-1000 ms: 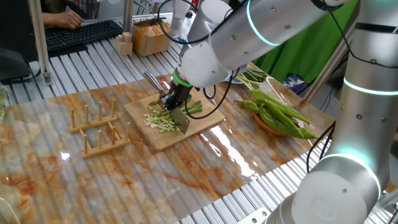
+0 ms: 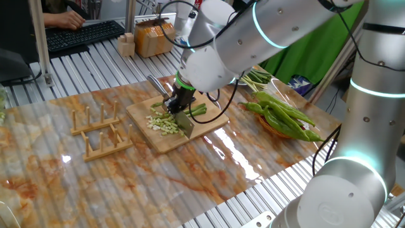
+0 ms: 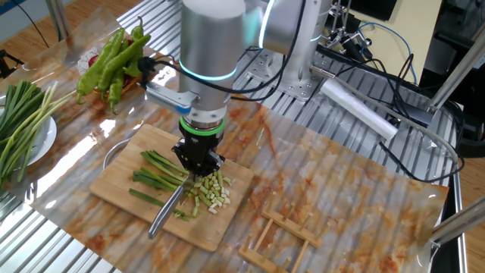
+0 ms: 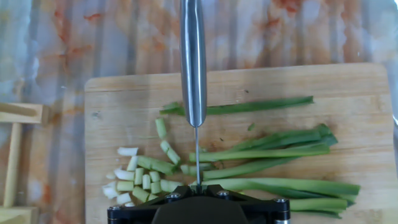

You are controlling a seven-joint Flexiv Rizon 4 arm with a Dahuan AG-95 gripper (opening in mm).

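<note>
A metal-handled knife (image 4: 193,68) is clasped in my gripper, which is shut on it near where handle and blade meet. Its broad blade (image 2: 185,125) points down among the vegetables in exterior view 1, while the handle (image 3: 168,207) sticks out to one side. On the wooden cutting board (image 3: 121,180) lie long green stalks (image 4: 267,152) on one side of the blade and short chopped pieces (image 4: 146,177) on the other. The wrist view shows the blade edge-on, crossing the stalks' cut ends. Whether its edge touches the board is hidden.
A wooden peg rack (image 2: 101,152) stands beside the board. Green peppers (image 2: 278,117) lie in a basket, and more long green stalks (image 3: 23,125) rest on a white plate. Clear marbled tabletop (image 2: 152,196) extends in front of the board.
The board and rack have stayed put.
</note>
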